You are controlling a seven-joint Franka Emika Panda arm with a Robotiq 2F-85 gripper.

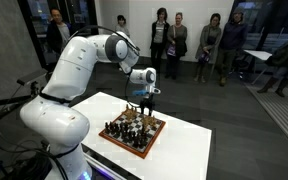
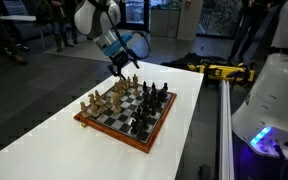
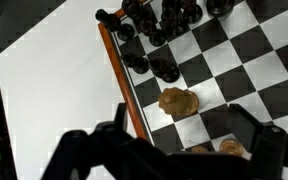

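A chessboard with a brown wooden border lies on the white table, with black pieces at its near side and light tan pieces at the far side. My gripper hangs above the far part of the board. From the wrist view, my gripper is open, its dark fingers wide apart. A tan piece stands on the board just ahead of the gap, untouched. Other tan pieces show lower down, partly cut off by the gripper. In the second exterior view, the gripper is over the far board edge.
Dark pieces crowd the top of the wrist view. Bare white table surrounds the board. Several people stand behind the table, well away from the arm.
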